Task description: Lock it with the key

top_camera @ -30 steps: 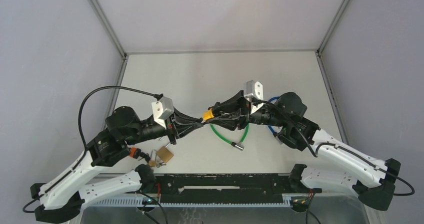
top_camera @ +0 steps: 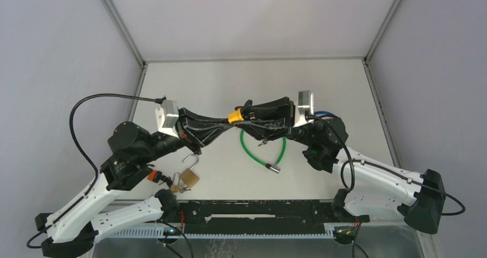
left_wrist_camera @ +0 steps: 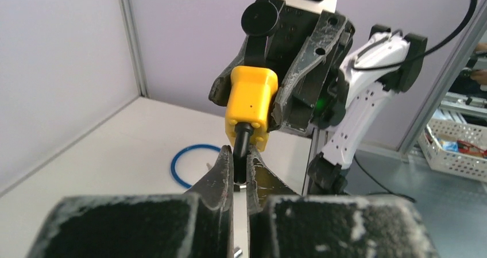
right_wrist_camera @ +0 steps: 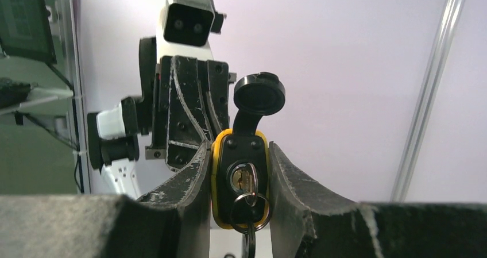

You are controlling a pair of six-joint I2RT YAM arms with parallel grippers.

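A yellow lock body with a black end face hangs in the air between my two grippers. A black rod comes out of its near end, and my left gripper is shut on that rod. My right gripper has one finger on each side of the yellow body, close against it; whether they press on it I cannot tell. In the right wrist view, a key with a ring sits in the keyhole of the black face. A round black cap stands flipped up above it.
On the table lie a green cable lock, a blue cable, and a brass padlock with smaller items at the front left. An orange-ended item lies there too. The back of the table is bare.
Both arms have shifted slightly left, the left gripper end rising and the right wrist rotating. The yellow body stays between them, moving a little left and up. A dangling metal piece now shows below the right gripper.
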